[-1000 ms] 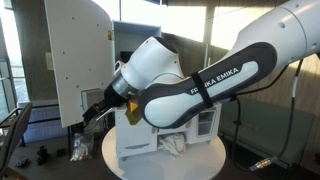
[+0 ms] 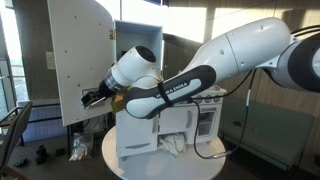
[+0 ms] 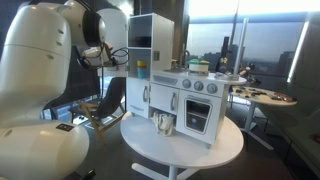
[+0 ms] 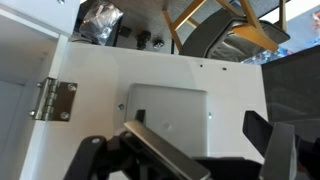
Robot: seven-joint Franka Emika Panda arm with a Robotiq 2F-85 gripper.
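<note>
In exterior view 1, the tall cabinet door (image 2: 80,45) of a white toy kitchen (image 2: 138,135) stands swung open to the left. My gripper (image 2: 93,98) is at the lower part of this door. In the wrist view the white door (image 4: 235,95) fills the middle, with a metal hinge (image 4: 54,100) at its left and a grey square panel (image 4: 172,112) on its face. My gripper is open in front of it, its dark fingers (image 4: 270,138) spread apart. Whether either finger touches the door cannot be told.
A white cloth (image 3: 164,124) occupies the lower open compartment, and a pot (image 3: 198,66) is on the stove top. A yellow and blue cup (image 3: 141,70) stands on the tall cabinet's shelf. The round table (image 3: 228,148) has bare room in front. Chairs (image 4: 228,38) lie beyond the door.
The gripper has risen slightly along the open door, and the arm's large links have shifted and lowered. The door and kitchen look unmoved.
</note>
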